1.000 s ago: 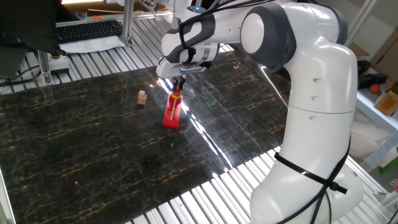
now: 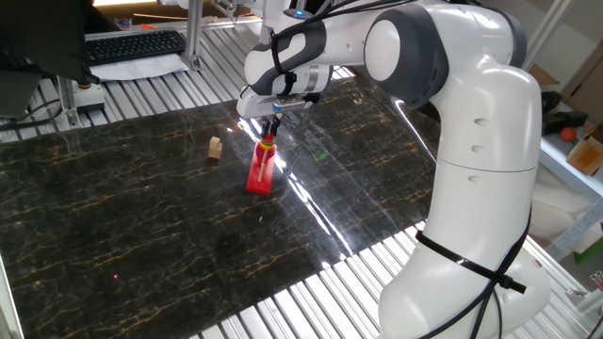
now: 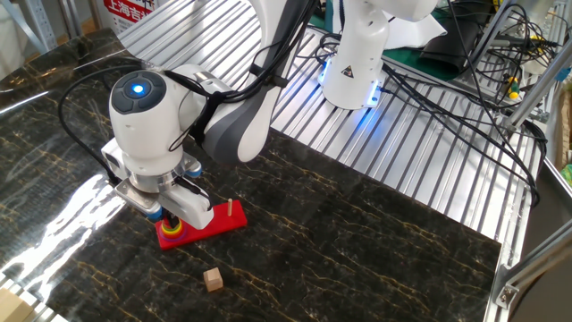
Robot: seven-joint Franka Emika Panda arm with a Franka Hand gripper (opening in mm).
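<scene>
A flat red base (image 3: pixel 214 224) lies on the dark table, with a bare wooden peg (image 3: pixel 230 207) standing near one end. At its other end sit coloured rings, with a yellow ring (image 3: pixel 172 231) showing on top and red below it. My gripper (image 2: pixel 270 127) points down right over these rings, its dark fingertips close to or touching the yellow one. In exterior view 2 the hand hides most of the fingers, so whether they are apart or closed on something cannot be made out.
A small notched wooden block (image 2: pixel 215 148) lies apart from the red base. The dark marbled table (image 2: pixel 141 245) is clear around them. A keyboard (image 2: pixel 136 46) rests on the slatted metal surface beyond, and my own white base (image 3: pixel 350 85) stands behind.
</scene>
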